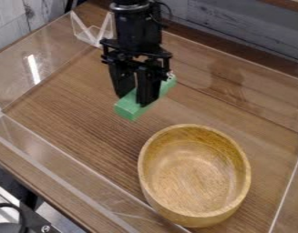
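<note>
My black gripper [135, 84] hangs over the middle of the wooden surface, shut on a green block [130, 107]. The block is held tilted, partly hidden behind the fingers. Below and to the right of it is an oval pale wooden bowl [194, 203], with nothing visible inside.
Bare wooden surface [60, 109] spreads to the left and right of the gripper. A clear bent plastic object [93, 27] stands at the back left. A pale wall runs along the back, and a black cable [7, 218] shows at the lower left corner.
</note>
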